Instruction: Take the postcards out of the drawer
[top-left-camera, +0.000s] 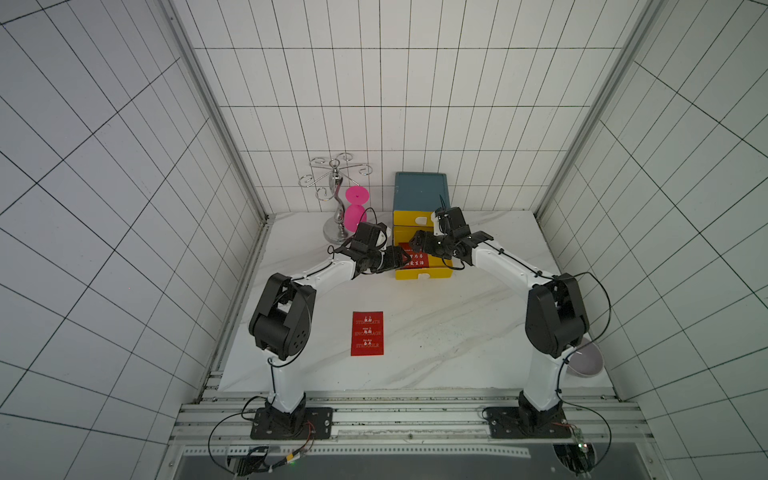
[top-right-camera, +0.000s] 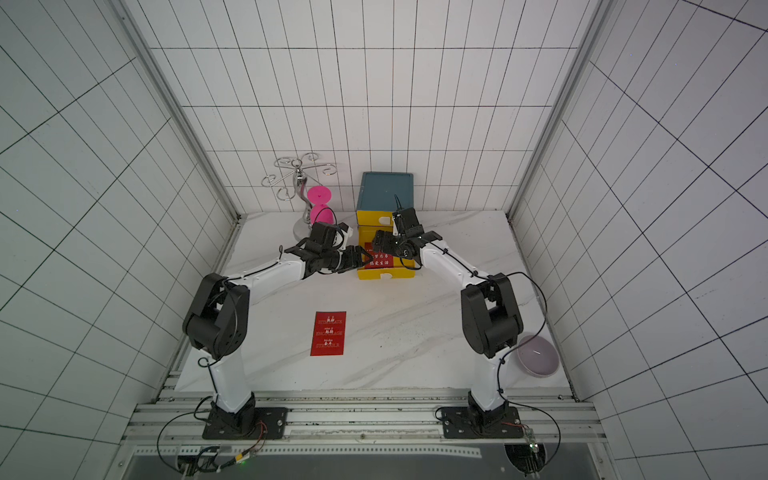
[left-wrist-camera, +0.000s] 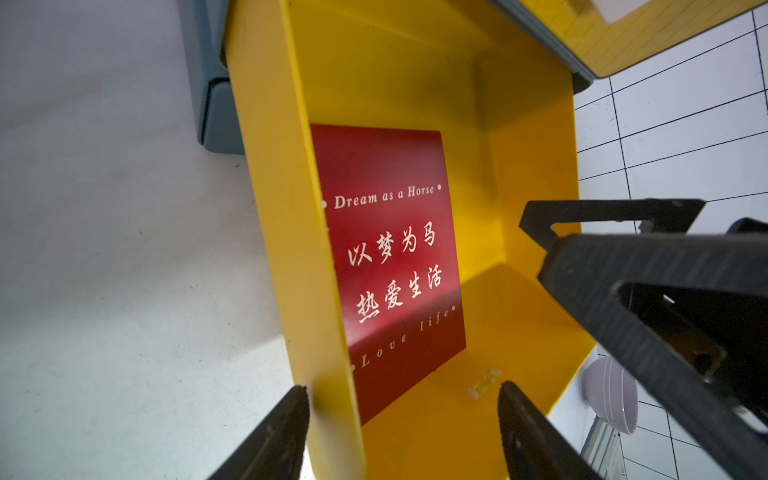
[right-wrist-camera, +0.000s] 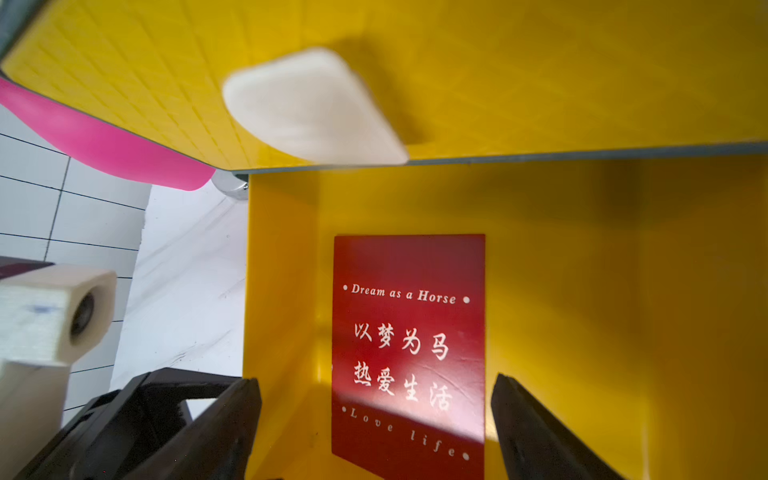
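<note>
A red postcard (left-wrist-camera: 392, 272) printed with white writing lies inside the yellow drawer (left-wrist-camera: 272, 208). My left gripper is at the drawer's left wall, fingers apart, with the near wall edge between them and not visibly pinched. My right gripper stands open over the drawer, the postcard in view between and beyond its fingers. Another red card (top-left-camera: 367, 333) lies on the table in front of the drawer.
A grey cabinet (top-left-camera: 421, 190) stands behind the drawer. A silver stand (top-left-camera: 336, 228) with pink discs is at the back left. A lilac bowl (top-right-camera: 538, 356) sits at the front right. The middle front table is mostly clear.
</note>
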